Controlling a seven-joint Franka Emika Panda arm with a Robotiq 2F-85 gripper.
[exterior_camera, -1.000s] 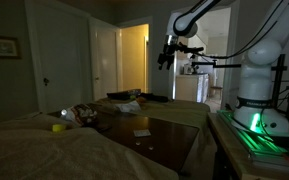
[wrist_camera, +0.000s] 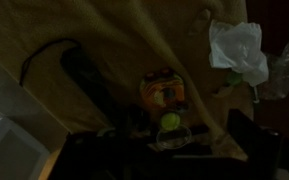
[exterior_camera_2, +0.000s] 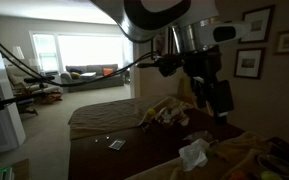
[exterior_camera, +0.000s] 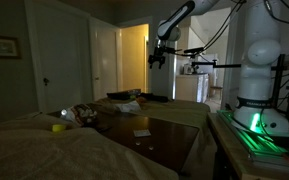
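Note:
High above the table, my gripper (exterior_camera: 157,62) hangs open and clear of everything below it. In the wrist view its dark fingers (wrist_camera: 254,140) stand wide apart, with nothing held between them. Underneath, on tan cloth (wrist_camera: 149,30), lie an orange toy-like item (wrist_camera: 164,92) and a small yellow-green round thing (wrist_camera: 171,122). A long black object with a cord loop (wrist_camera: 84,78) is to their left. At the upper right sits a crumpled white plastic or paper piece (wrist_camera: 237,48), beside a clear crumpled wrapper (wrist_camera: 278,78). The wrist view is very dark.
The brown tabletop (exterior_camera: 169,140) has a small white card (exterior_camera: 142,133) on it and much bare room nearby. Cloth-covered clutter (exterior_camera: 79,115) lies to the left, with a yellow item (exterior_camera: 59,128). Dark trays (exterior_camera: 124,95) stand at the back.
My gripper has moved left in exterior view 1, staying high above the table. The things on the table have not visibly moved.

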